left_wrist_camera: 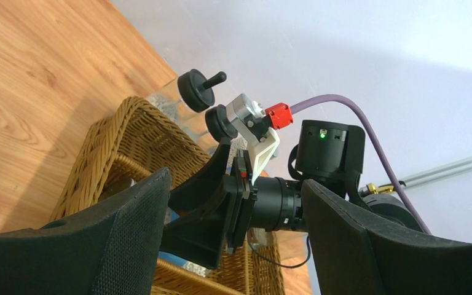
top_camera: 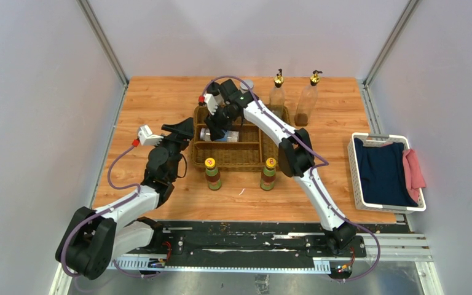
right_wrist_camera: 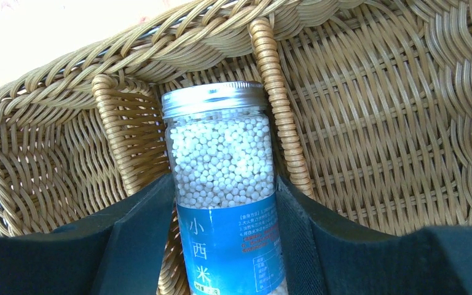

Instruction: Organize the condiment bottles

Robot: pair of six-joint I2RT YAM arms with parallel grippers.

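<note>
A wicker organizer [top_camera: 224, 160] sits mid-table. In its middle narrow compartment a tapioca jar [right_wrist_camera: 224, 239] with silver lid and blue label lies on its side. My right gripper is down over it, a finger on either side of the label; whether they grip it is unclear. My left gripper [top_camera: 181, 130] stands open at the organizer's left, empty, facing the right gripper. Two yellow-capped bottles [top_camera: 212, 177] [top_camera: 268, 178] stand in front. Two tall gold-topped bottles [top_camera: 307, 101] stand back right. Black-capped jars [left_wrist_camera: 193, 92] are behind the organizer.
A white basket [top_camera: 362, 200] with navy and pink cloths stands at the right. The table's left rear and the strip along its front are clear.
</note>
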